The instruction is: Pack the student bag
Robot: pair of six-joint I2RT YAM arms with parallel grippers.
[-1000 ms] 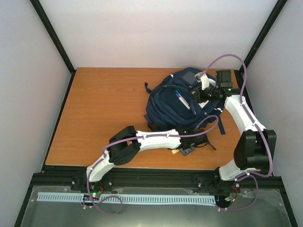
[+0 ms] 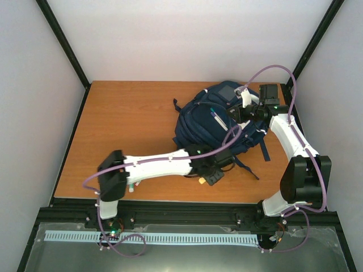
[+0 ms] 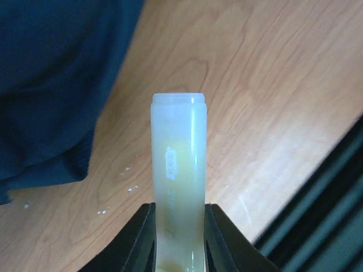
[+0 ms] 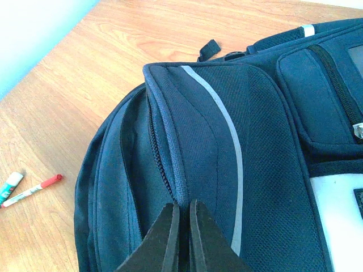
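The dark blue backpack (image 2: 198,124) lies toward the back right of the table, its pocket opening showing in the right wrist view. My right gripper is shut on the piped fabric edge (image 4: 173,124) of the bag. In the left wrist view a pale, translucent tube (image 3: 178,136) with a yellowish tint stands between the fingers of my left gripper, which touch both its sides. The tube is sharp against the blurred table, and its lower end is out of view. Pen-like items (image 2: 218,119) show at the bag.
At the table's front left lie a teal-and-white tube (image 4: 11,185) and a red-tipped stick (image 4: 34,190), partly beneath my left arm in the top view. A loose strap (image 2: 247,168) trails from the bag. The table's left half (image 2: 125,119) is bare except for the tube and stick at its front.
My left arm has swung left and its elbow has shifted off the front-left items, carrying the gripper a little left. The right arm and the backpack look unmoved.
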